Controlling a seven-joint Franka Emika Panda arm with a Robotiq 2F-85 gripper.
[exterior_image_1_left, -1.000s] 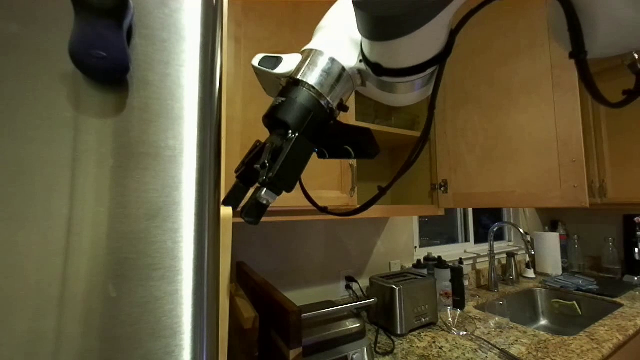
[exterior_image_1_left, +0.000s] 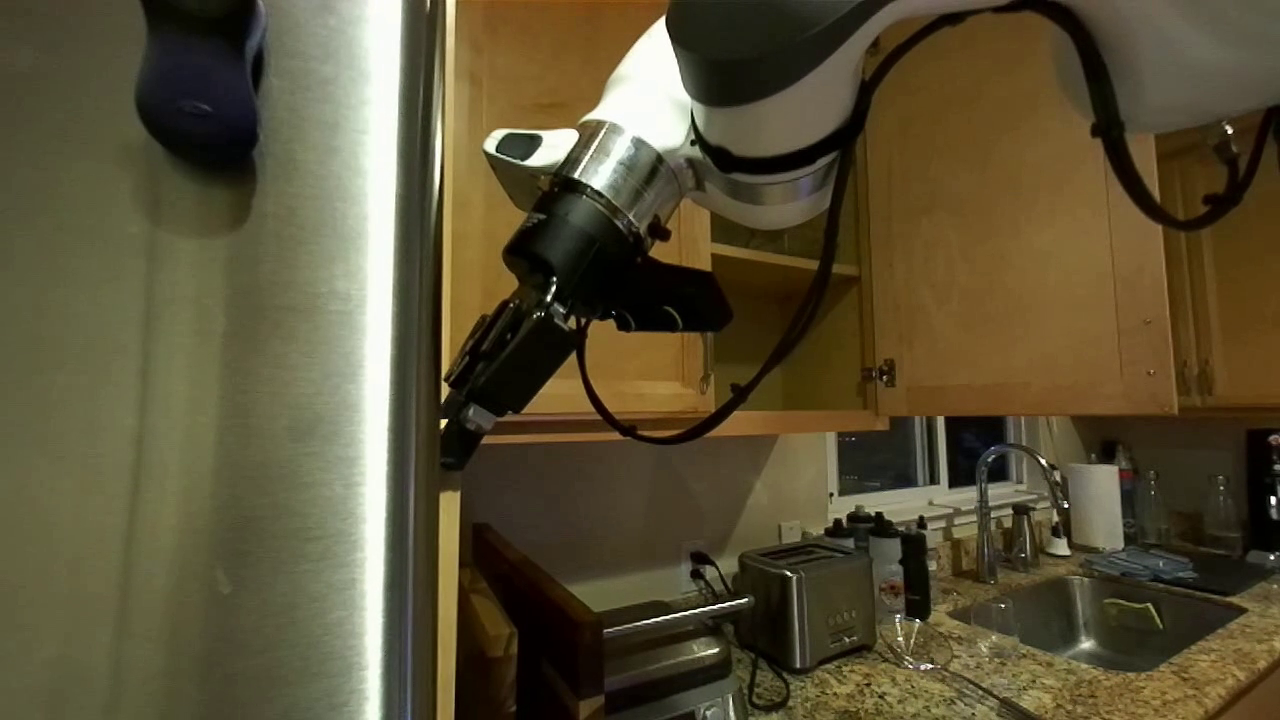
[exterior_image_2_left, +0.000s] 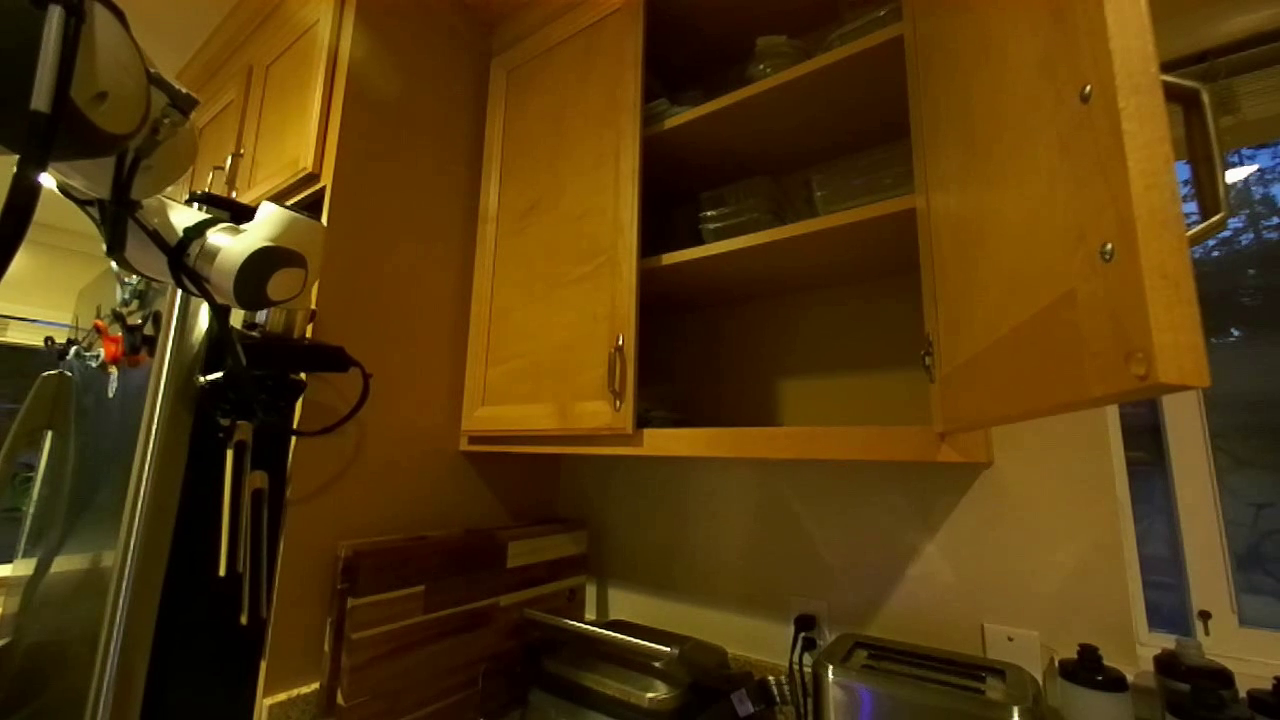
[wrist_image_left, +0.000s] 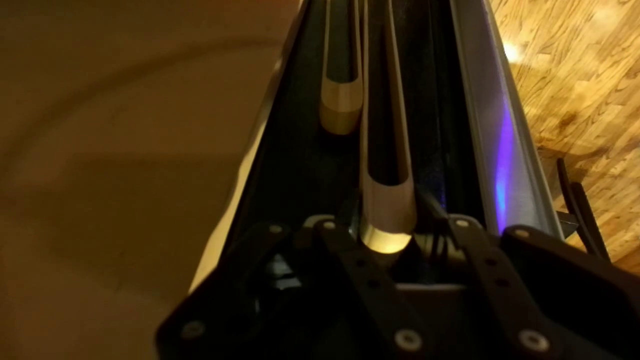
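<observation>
Two long, narrow U-shaped pieces, which look like tongs, hang against the dark side of the fridge. The nearer tongs (wrist_image_left: 388, 207) have their rounded end between my finger pads in the wrist view, and my gripper is shut on that end. The farther tongs (wrist_image_left: 340, 107) lie beside them, outside the fingers. From exterior view 2, the held tongs (exterior_image_2_left: 226, 510) hang straight down below the gripper. In exterior view 1 my gripper (exterior_image_1_left: 451, 450) points down at the fridge's edge, its fingertips partly out of sight and the tongs hidden.
Close beside the gripper is the steel fridge (exterior_image_1_left: 240, 480), with a wooden panel (exterior_image_2_left: 390, 360) on the other side. The right cabinet door (exterior_image_2_left: 1044, 216) stands open. Below are cutting boards (exterior_image_2_left: 456, 612) and a toaster (exterior_image_1_left: 806, 604).
My gripper has moved left and slightly down to the fridge's edge. Its fingers, spread apart before, have come together.
</observation>
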